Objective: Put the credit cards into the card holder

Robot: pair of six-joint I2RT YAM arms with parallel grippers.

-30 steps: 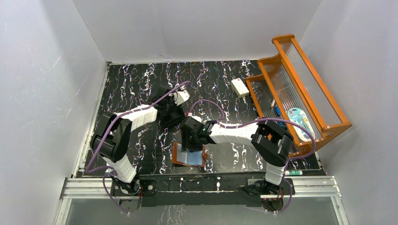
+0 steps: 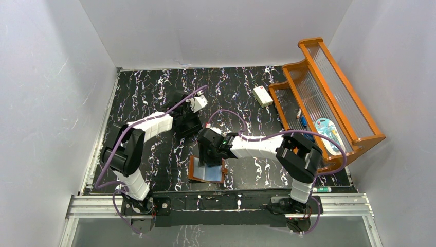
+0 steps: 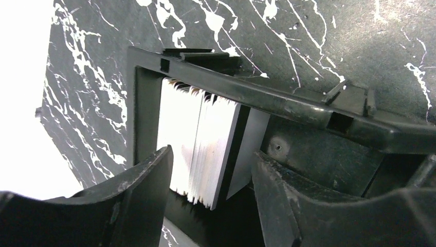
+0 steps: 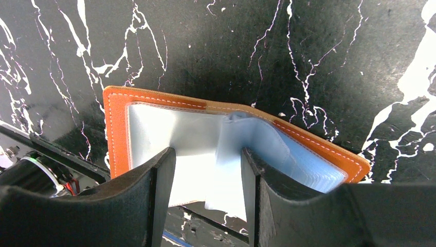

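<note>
In the left wrist view a stack of white cards (image 3: 205, 139) stands on edge in the left end of a black box (image 3: 288, 105). My left gripper is part open over the box, one finger by the cards' left side and the other to the right of the stack. The brown card holder (image 4: 149, 96) lies spread on the table with clear and bluish sleeves (image 4: 308, 162) showing. Over it my right gripper is part open, its fingers above the sleeves. Whether a sleeve is touched I cannot tell.
A small white box (image 2: 262, 96) lies at the back right, beside a wooden shelf (image 2: 301, 64) holding a packaged item (image 2: 330, 135). The dark marbled table is free at the back and between the right arm and the shelf.
The left gripper has shifted very slightly over the black box. The right arm and the card holder look the same.
</note>
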